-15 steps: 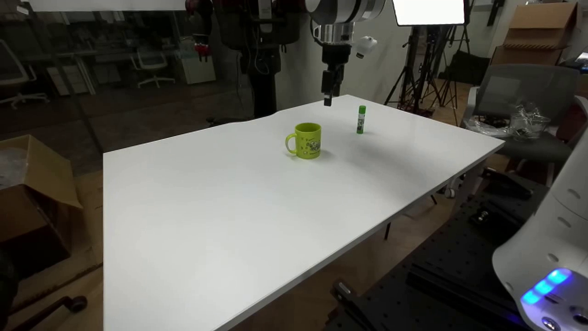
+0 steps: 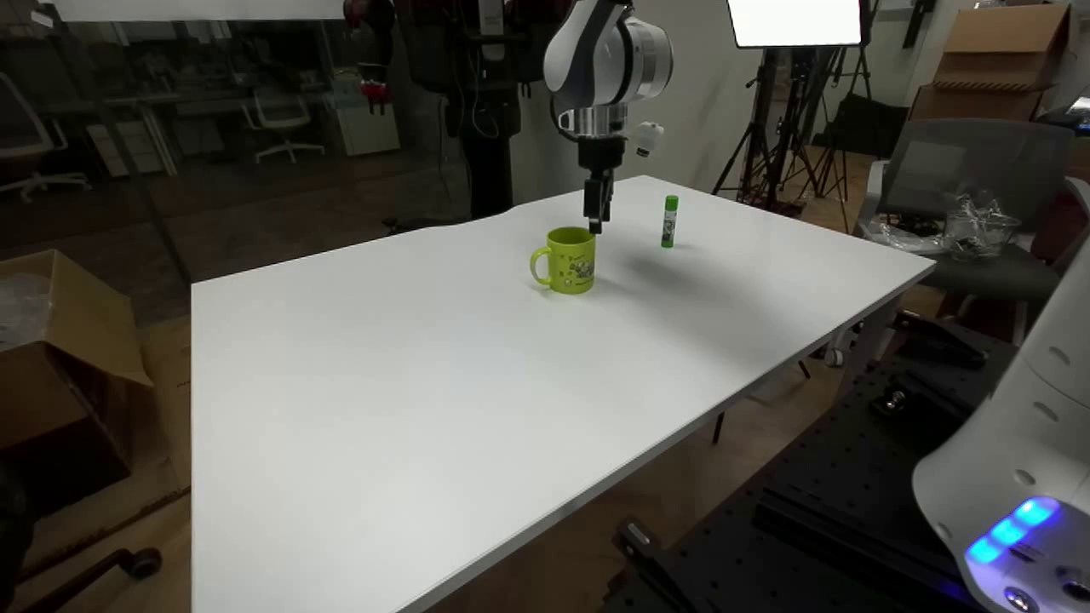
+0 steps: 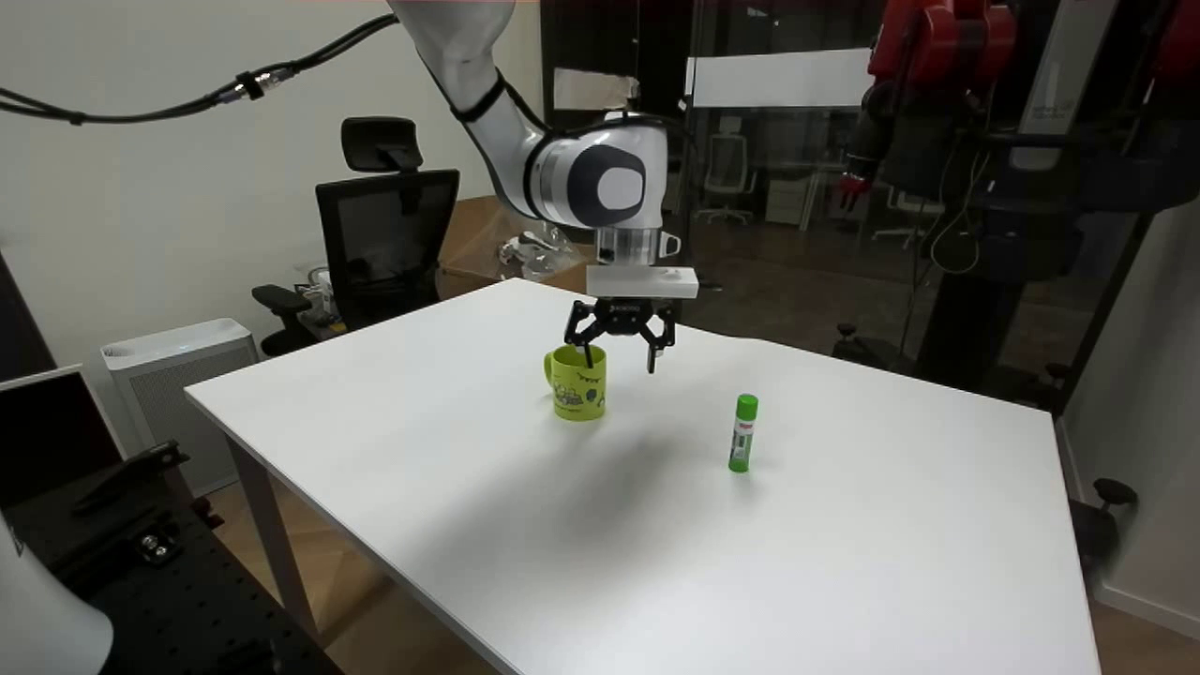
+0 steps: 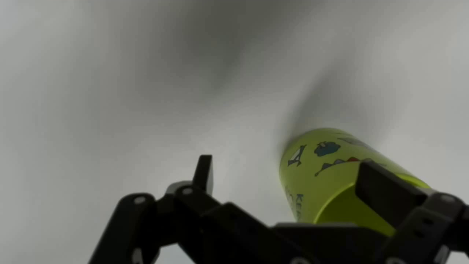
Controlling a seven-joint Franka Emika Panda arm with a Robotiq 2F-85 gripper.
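Note:
A lime-green mug [image 3: 578,388] with printed figures stands upright on the white table [image 3: 900,529], its handle on the left in both exterior views. Just over it, my gripper [image 3: 620,360] points downward with its two fingers spread wide and nothing gripped between them. In the wrist view one of the fingers [image 4: 384,189] overlaps the mug's mouth [image 4: 358,213], while the other is over bare table outside the mug. Whether the first finger dips below the rim is hard to tell. A green-capped glue stick [image 3: 742,433] stands upright, apart from both mug and gripper.
Most of the tabletop is clear, above all the wide stretch at the left in exterior view 1. The white base of my own arm sits beyond the table's edge. Chairs and a cardboard box [image 2: 66,358] are off the table.
Over the last second my gripper has come down and toward the mug, shifting left in exterior view 1. The mug and the glue stick stand where they were.

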